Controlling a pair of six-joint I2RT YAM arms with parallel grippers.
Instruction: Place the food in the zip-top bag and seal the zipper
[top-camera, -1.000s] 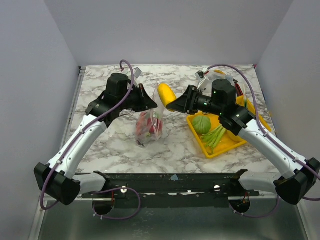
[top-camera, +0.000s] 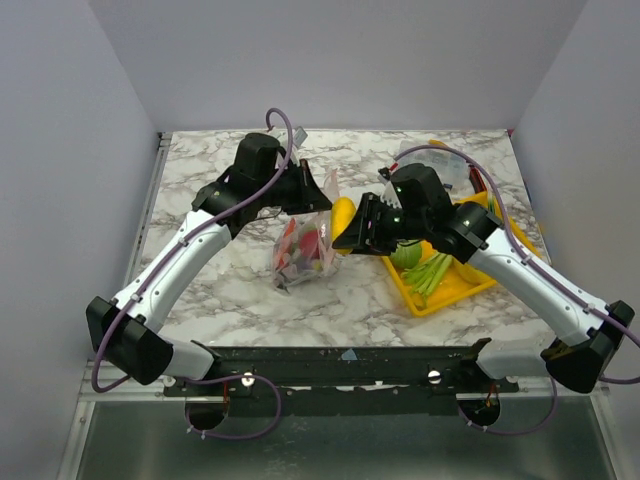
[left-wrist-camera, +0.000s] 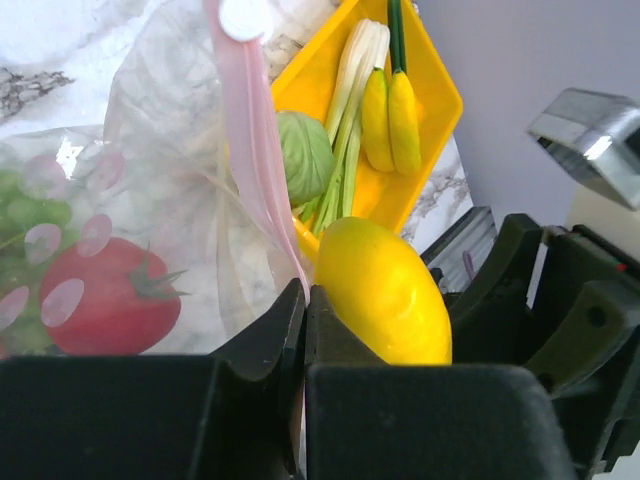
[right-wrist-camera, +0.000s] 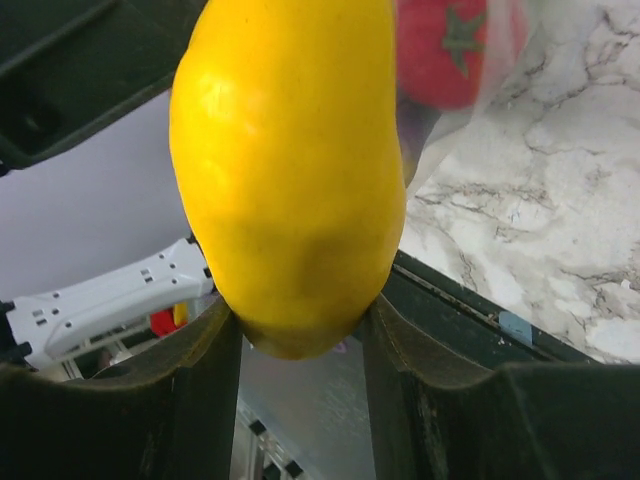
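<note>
A clear bag (top-camera: 299, 250) with pink trim holds a tomato (left-wrist-camera: 105, 300) and other produce. My left gripper is shut on the bag's pink rim (left-wrist-camera: 250, 130), lifting it upright. My right gripper holds a long yellow vegetable (right-wrist-camera: 285, 170) just beside the bag's rim, touching or nearly touching it; in the top view it hangs at the bag's right side.
A yellow tray (top-camera: 420, 300) on the right holds a round green vegetable, pale stalks and other produce. A clear container (top-camera: 435, 165) lies at the back right. The marble table (top-camera: 190, 290) is clear on the left.
The right gripper has come lower and nearer the front with the yellow vegetable, which now hangs more upright. The left gripper has shifted slightly right with the bag's rim.
</note>
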